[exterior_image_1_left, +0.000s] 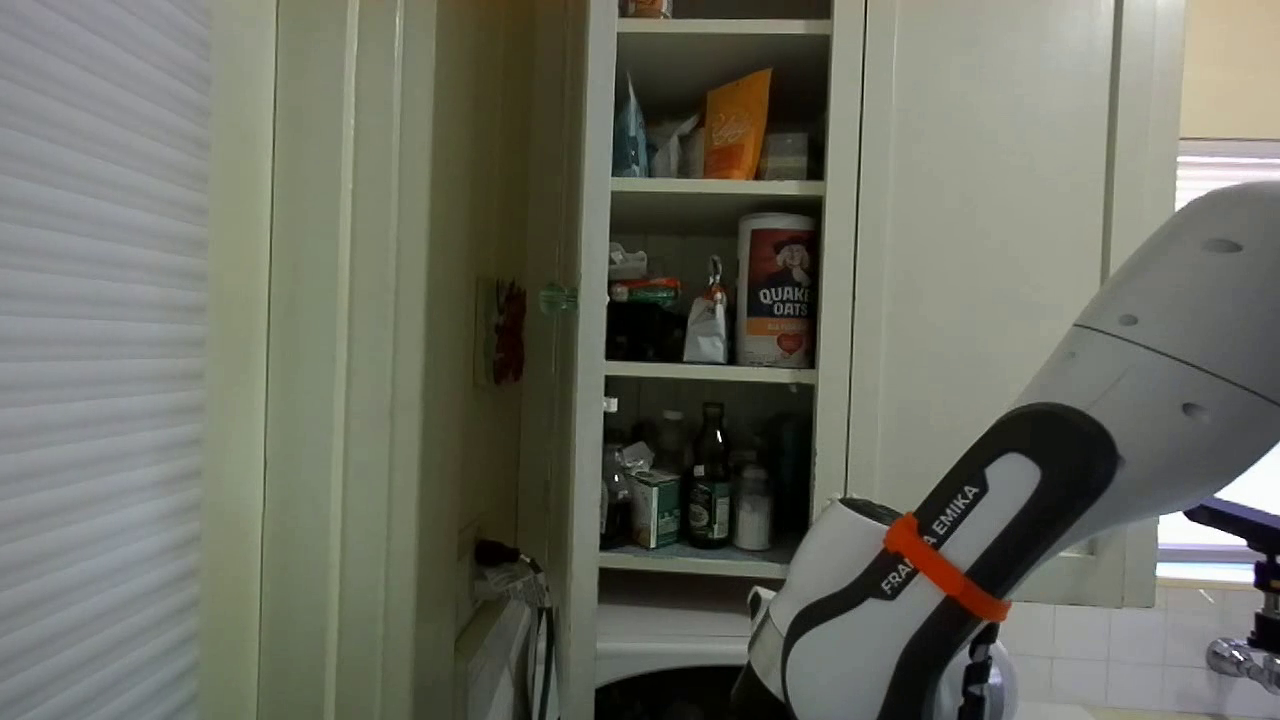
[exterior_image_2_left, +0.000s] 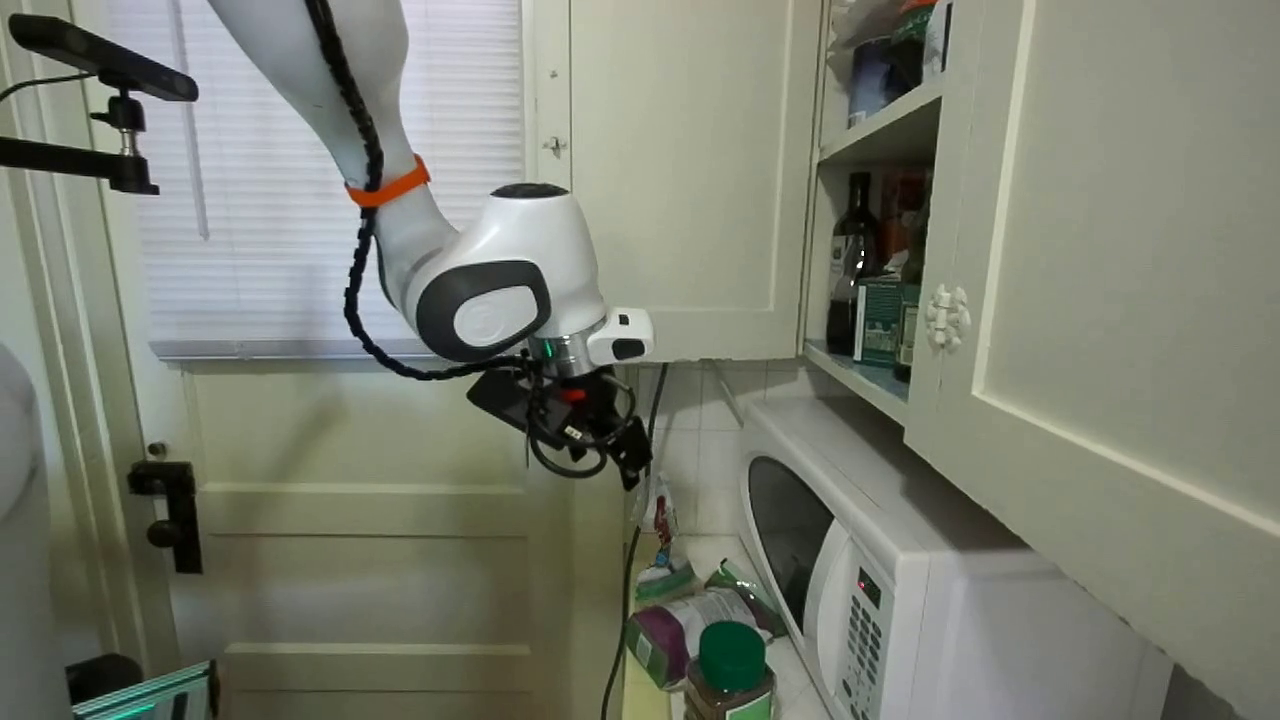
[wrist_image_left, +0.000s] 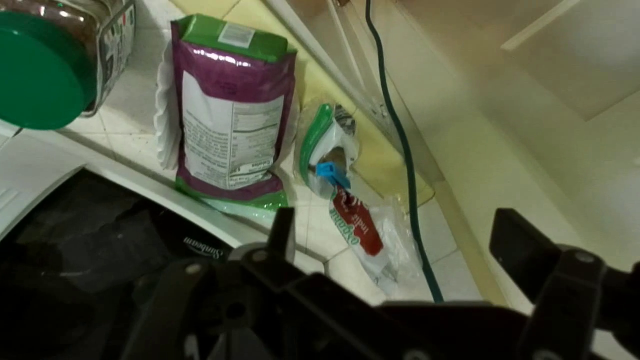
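Observation:
Wide apart, the fingers (wrist_image_left: 280, 233) of my open gripper have nothing between them in the wrist view. Beyond the gap, on the tiled counter, lies a clear bag with a red label (wrist_image_left: 358, 223), closed by a blue clip (wrist_image_left: 333, 174). Left of it is a purple and green package (wrist_image_left: 234, 114). A jar with a green lid (wrist_image_left: 42, 72) stands at the upper left. In exterior view 2 the gripper (exterior_image_2_left: 630, 462) hangs above the counter items, left of the microwave (exterior_image_2_left: 948, 600). Exterior view 1 does not show the fingers.
A dark cable (wrist_image_left: 405, 144) runs down beside the clear bag. The cabinet door (exterior_image_2_left: 1116, 276) stands open over the microwave. Oats (exterior_image_1_left: 776, 288), bottles (exterior_image_1_left: 709, 480) and boxes fill the open shelves. A closed door (exterior_image_2_left: 360, 588) is behind the arm.

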